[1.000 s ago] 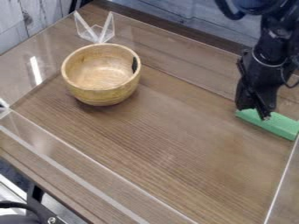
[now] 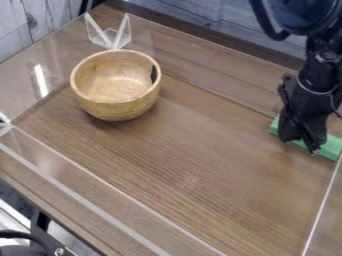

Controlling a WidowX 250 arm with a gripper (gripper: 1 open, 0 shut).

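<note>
My black gripper [image 2: 302, 133] is down at the right side of the wooden table, over a flat green object [image 2: 325, 146]. Its tips reach the green object and cover part of it. The gripper looks shut; whether anything is between its fingers is hidden.
A round wooden bowl [image 2: 116, 98] sits at the upper left of the table [image 2: 160, 180], with a small white wire-like shape [image 2: 110, 32] behind it. The middle and front of the table are clear. The table's left edge runs along the lower left.
The gripper has moved down and somewhat right onto the green object, covering more of it. The bowl has not moved.
</note>
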